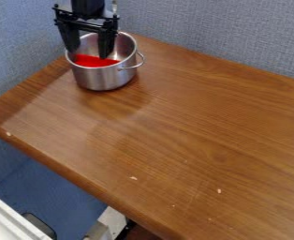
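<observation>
A steel pot (106, 78) with wire handles stands at the back left corner of the wooden table. A flat red object (95, 61) lies inside it. My black gripper (88, 47) is over the pot, its two fingers apart and reaching down to about the rim, above the red object. I see nothing held between them, though the lower tips are small and dark in this view.
The wooden table (199, 141) is clear to the right and front. Blue-grey padded walls (225, 33) border it at the back and left. A white object (6, 220) sits below the table at the lower left.
</observation>
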